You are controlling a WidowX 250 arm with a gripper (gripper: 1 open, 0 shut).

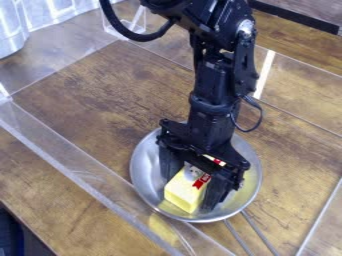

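Note:
My black gripper (pixel 201 167) reaches down into a round silver pan (pixel 147 170), its fingers over and around a pale yellow block (pixel 182 195) with a red and white label. The block lies in the pan, partly hidden by the gripper. Whether the fingers grip the block or stand apart from it is unclear.
The pan rests on a wooden table (pixel 87 110) with a clear plastic rail running diagonally at the lower left. Wire-like handles or rods extend at the bottom right. A white ribbed object (pixel 11 20) is at the top left; the left of the table is clear.

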